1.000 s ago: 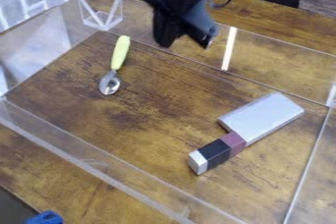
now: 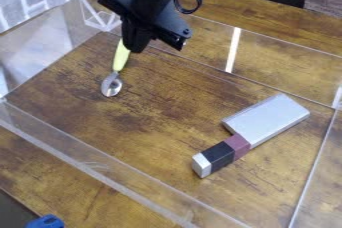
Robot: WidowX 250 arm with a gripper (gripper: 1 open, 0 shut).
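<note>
My black gripper (image 2: 156,31) hangs at the top centre, over the upper end of a spoon with a pale yellow-green handle (image 2: 122,59) and a metal bowl (image 2: 111,86). Whether its fingers are open or shut is hard to make out. The spoon lies on the wooden surface (image 2: 160,132), left of centre.
A flat silver object (image 2: 267,117) with a maroon and black-and-white end piece (image 2: 214,158) lies at the right. Clear plastic edging runs along the left and bottom. A blue object (image 2: 44,221) shows at the bottom left corner. The middle is clear.
My gripper has moved left, toward the top of the spoon's handle. The spoon and the silver object have not moved.
</note>
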